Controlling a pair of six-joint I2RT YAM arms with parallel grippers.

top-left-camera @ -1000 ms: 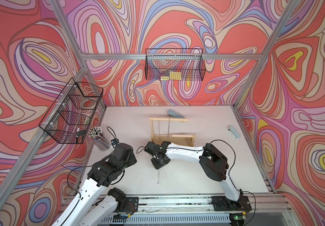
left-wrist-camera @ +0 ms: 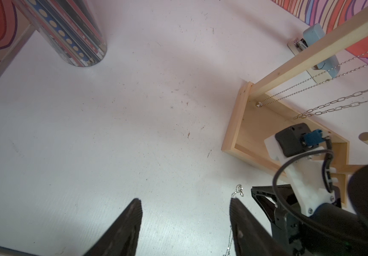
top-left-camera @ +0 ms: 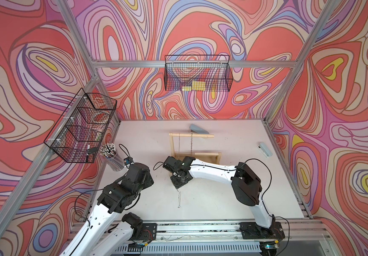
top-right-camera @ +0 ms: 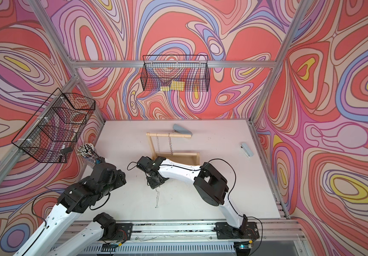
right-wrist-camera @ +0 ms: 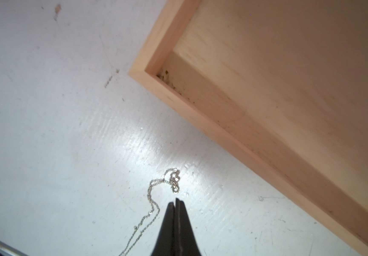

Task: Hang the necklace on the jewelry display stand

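A thin silver necklace (right-wrist-camera: pixel 149 196) lies on the table, its bunched end just beyond the fingertips of my right gripper, which is shut with nothing visible between them. The wooden jewelry stand (left-wrist-camera: pixel 299 55) has an open tray (right-wrist-camera: pixel 269 85) beside the necklace and a top bar (top-left-camera: pixel 201 136) with chains (left-wrist-camera: pixel 341 99) hanging from it. My left gripper is open and empty above the table, left of the right gripper.
A cylinder of white-topped items (top-left-camera: pixel 113 157) stands at the left edge. A blue stapler-like object (left-wrist-camera: pixel 314 34) lies behind the stand, a small pale object (top-right-camera: pixel 246 149) at the right. Wire baskets (top-left-camera: pixel 199 74) hang on the frame.
My right gripper and arm have risen slightly and shifted toward the back of the table. The left arm is nearly still; the necklace lies where it was.
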